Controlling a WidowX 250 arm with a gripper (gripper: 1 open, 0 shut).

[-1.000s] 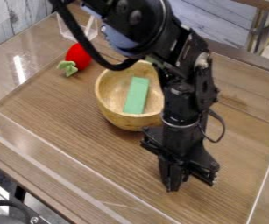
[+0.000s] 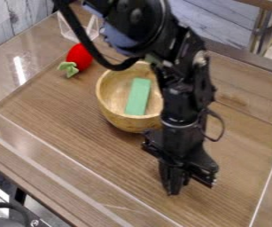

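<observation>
My gripper is low over the bare wooden table at the front right, its fingertips close together and shut, with nothing visible between them. Whether the tips touch the surface I cannot tell. Behind it, a yellow bowl holds a green rectangular block. The arm hides the right part of the bowl.
A red object with a green top lies at the back left, beside a clear container near the table's raised edge. The left and front of the table are clear, apart from a dark cable at the lower left corner.
Compared with about a second ago, my gripper sits slightly further left. The bowl, the block and the red object have stayed in place.
</observation>
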